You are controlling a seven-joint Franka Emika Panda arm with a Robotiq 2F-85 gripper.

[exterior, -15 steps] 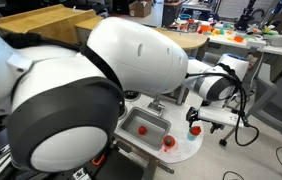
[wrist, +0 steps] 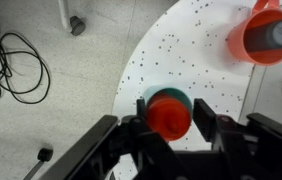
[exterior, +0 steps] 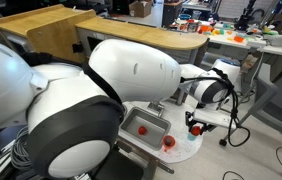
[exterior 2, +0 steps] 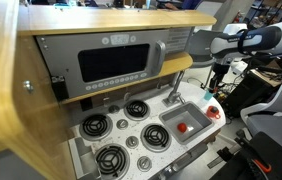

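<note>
In the wrist view, a round red object (wrist: 169, 117) sits in the mouth of a teal cup (wrist: 171, 93) near the edge of the white speckled counter (wrist: 166, 50). My gripper is part open, with a finger on each side of the red object; whether the fingers touch it is hard to see. Exterior view 1 has the hand low over the counter, with the red object (exterior: 196, 130) just at its fingers and most of the cup hidden. Some of the teal cup (exterior 2: 207, 95) shows in exterior view 2.
A red-orange mug (wrist: 261, 35) with a dark grey item inside stands close by on the counter. The sink (exterior: 146, 128) beside it holds a small red ball (exterior: 143, 129). Beyond the counter edge, a black cable (wrist: 11, 55) lies on the floor.
My hand has come down and slightly left in exterior view 1, reaching the red object. The cup, clearer about a second ago, is now mostly covered.
</note>
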